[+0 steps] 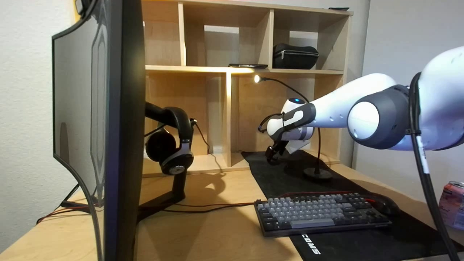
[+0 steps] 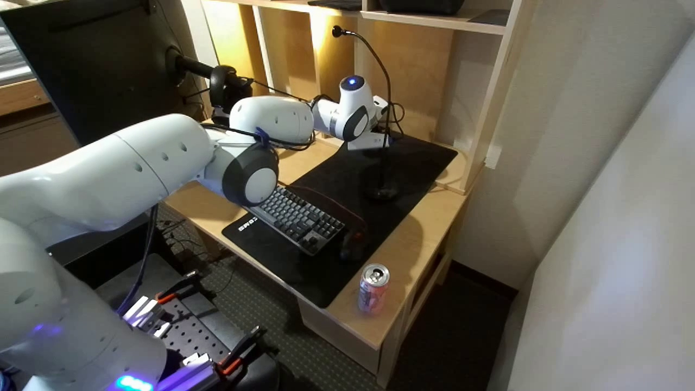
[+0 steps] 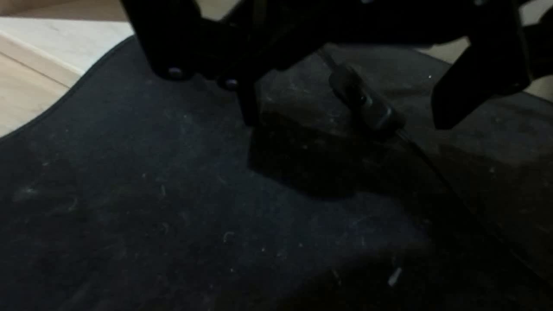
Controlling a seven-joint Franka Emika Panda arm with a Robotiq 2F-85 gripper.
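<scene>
My gripper is open above the far part of the black desk mat, its two dark fingers wide apart. Between and beyond the fingertips, a small dark inline switch on a thin cable lies on the mat. The gap between my fingers holds nothing that I can make out; the wrist view is very dark. A lit gooseneck lamp stands on the mat close to the arm, its neck rising beside my hand. In the second exterior view the arm hides the fingers.
Shelving closes off the back of the desk. Nearer lie a keyboard and a mouse. A can stands at the desk's front corner. The monitor and hanging headphones are on the left.
</scene>
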